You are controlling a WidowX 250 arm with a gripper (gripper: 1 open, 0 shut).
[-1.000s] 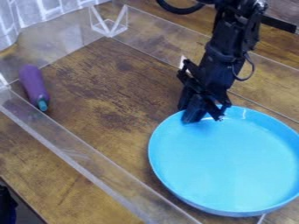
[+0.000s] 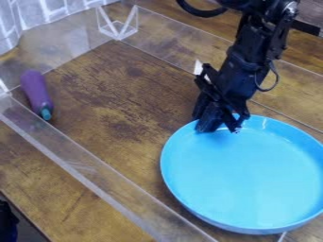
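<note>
The black gripper (image 2: 217, 118) hangs low at the upper left rim of a large blue plate (image 2: 243, 175), its tips at or just over the rim. The fingers are dark and overlap, so whether they are open, shut or holding the rim cannot be told. A purple object (image 2: 37, 92) with a teal end lies at the left, well apart from the gripper.
The wooden surface (image 2: 120, 95) is bare between the purple object and the plate. Clear plastic walls (image 2: 89, 168) run along the left and front, with a clear corner piece (image 2: 116, 24) at the back.
The upper part of the arm has shifted slightly; the gripper tips stay at the plate's rim and the plate looks unmoved.
</note>
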